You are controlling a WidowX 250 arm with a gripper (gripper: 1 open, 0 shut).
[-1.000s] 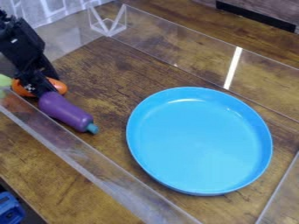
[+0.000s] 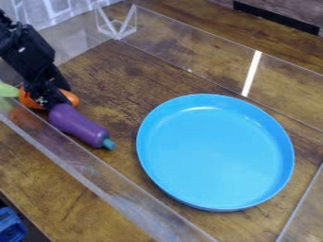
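At the left edge, my black gripper [image 2: 43, 87] is lowered over an orange object [image 2: 66, 100], which is mostly hidden behind it; whether its fingers are open or shut on it is unclear. A purple eggplant-like toy [image 2: 78, 125] with a teal end lies just below the gripper. A pale green piece [image 2: 7, 91] shows at the far left. A large blue plate [image 2: 214, 151] lies at the right.
Clear plastic walls border the wooden work surface [image 2: 127, 85]. The middle between the gripper and plate is bare. A blue object [image 2: 8, 227] sits outside at the bottom left.
The purple toy has shifted slightly right and down, and the gripper has moved very slightly.
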